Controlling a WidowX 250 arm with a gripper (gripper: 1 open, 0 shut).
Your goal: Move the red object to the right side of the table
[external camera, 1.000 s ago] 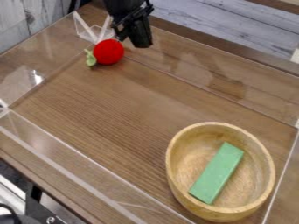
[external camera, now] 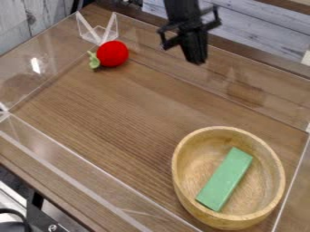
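Observation:
The red object (external camera: 111, 53), round with a bit of green at its lower left, rests on the table near the back left. My black gripper (external camera: 182, 47) is at the back centre, to the right of the red object and clear of it. I see no red between its dark fingers, but they are too small and blurred to tell how far apart they stand. The right side of the table (external camera: 242, 104) is bare behind the bowl.
A round wooden bowl (external camera: 186, 172) stands at the front right, holding a green block (external camera: 226, 179). A thin white wire-like shape (external camera: 94, 33) rises just behind the red object. The middle of the table is free. Dark cables hang at the lower left.
My gripper has moved to the right, from just beside the red object to the back centre. The red object, the bowl and the green block are where they were.

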